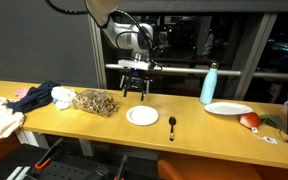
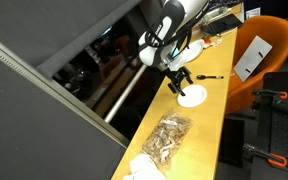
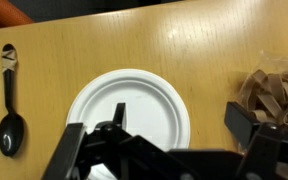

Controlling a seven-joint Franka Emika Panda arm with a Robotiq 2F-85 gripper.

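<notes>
My gripper [image 1: 133, 94] hangs above the table, just behind and over the white plate [image 1: 142, 115]. Its fingers stand apart, and nothing shows between them. In the wrist view the round plate [image 3: 149, 105] lies empty below, its near part hidden by the gripper. To the plate's left in that view is a black spoon [image 3: 11, 130] with a tan band round its handle. A clear bag of brown pieces [image 3: 279, 95] lies at the right edge. Exterior view 2 shows the bag [image 2: 164, 138] on the table, apart from the plate [image 2: 192, 96].
Crumpled white cloth [image 1: 1, 118] and dark cloth [image 1: 34, 97] lie at the left end. A teal bottle [image 1: 209, 84], a white oval dish [image 1: 227, 108] and a red object [image 1: 250, 120] stand toward the right. Bare tabletop [image 1: 209, 140] lies right of the spoon.
</notes>
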